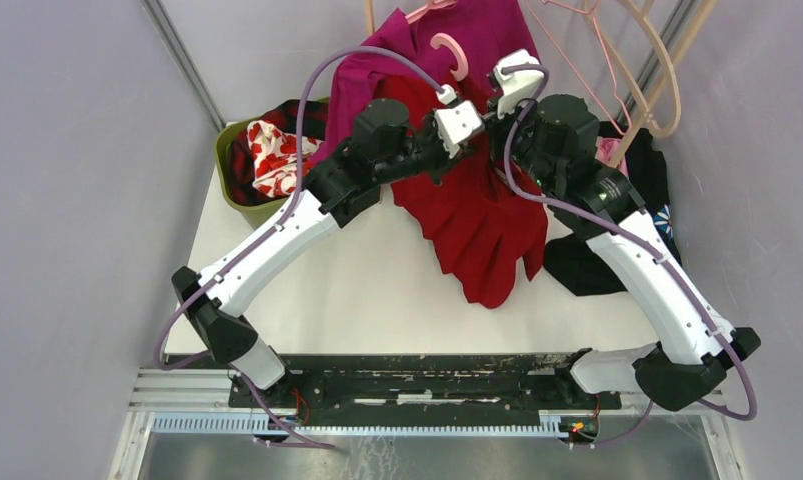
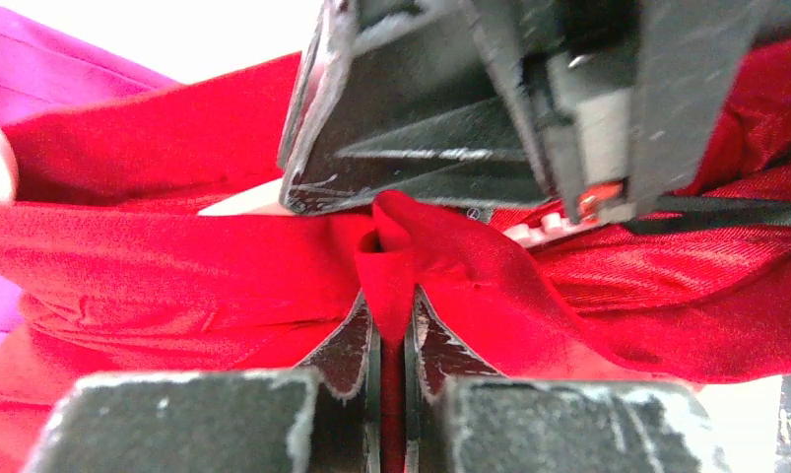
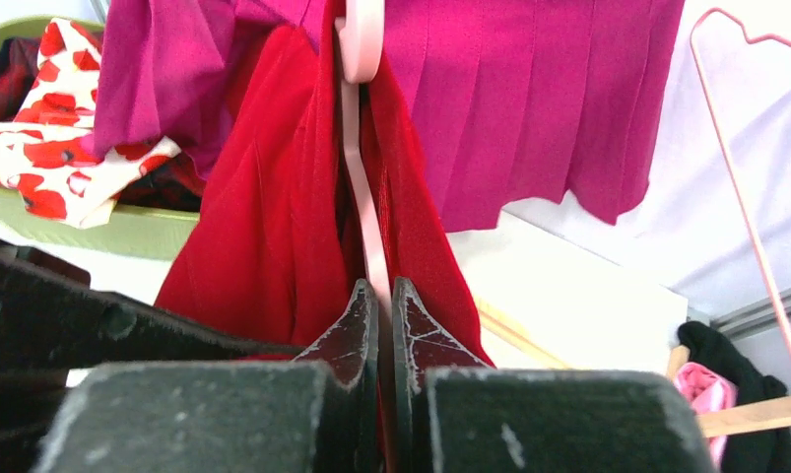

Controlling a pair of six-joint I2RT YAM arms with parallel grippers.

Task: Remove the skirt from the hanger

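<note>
A red skirt (image 1: 487, 250) hangs spread below both grippers, its pleated hem low over the table. The pale pink hanger (image 1: 455, 52) runs down through it, its hook upright above. My left gripper is shut on a red fold of the skirt, close against the dark body of the other gripper. My right gripper is shut on the hanger's strip (image 3: 363, 187), with red fabric hanging on both sides of it.
A magenta pleated skirt (image 3: 529, 118) hangs behind. A green basket (image 1: 224, 170) of clothes sits at left. A wooden rack (image 1: 657, 60) with pink hangers and dark clothes stand at right. The front table (image 1: 397, 320) is clear.
</note>
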